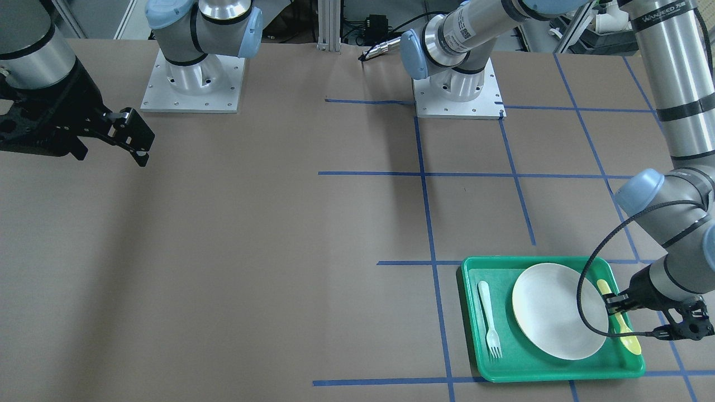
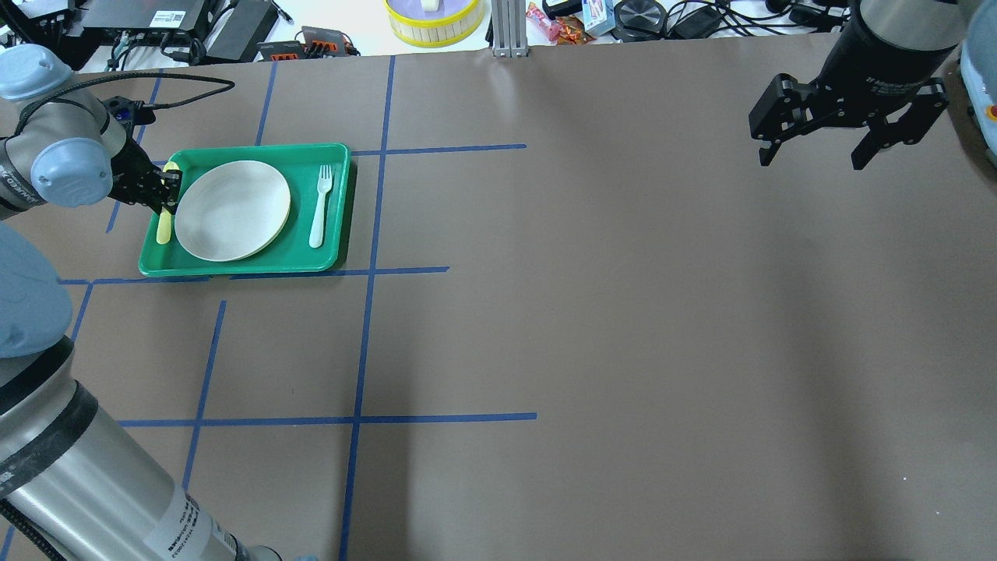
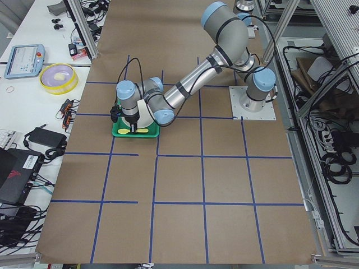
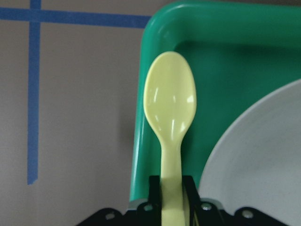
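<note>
A pale yellow spoon (image 1: 627, 340) (image 4: 170, 103) lies along the side edge of the green tray (image 1: 509, 368) (image 2: 299, 156), beside the white plate (image 1: 553, 308) (image 2: 232, 210). My gripper is shut on the spoon's handle, bowl end upward in the left wrist view; in the front view it sits at the tray's right edge. A white fork (image 1: 489, 321) (image 2: 320, 206) lies on the tray on the plate's other side.
The bases of my two robot arms stand at the far edge, and a black end tool (image 1: 124, 134) hangs at the left. A side table with electronics and a yellow container (image 3: 58, 84) borders the work surface. Most of the taped surface is clear.
</note>
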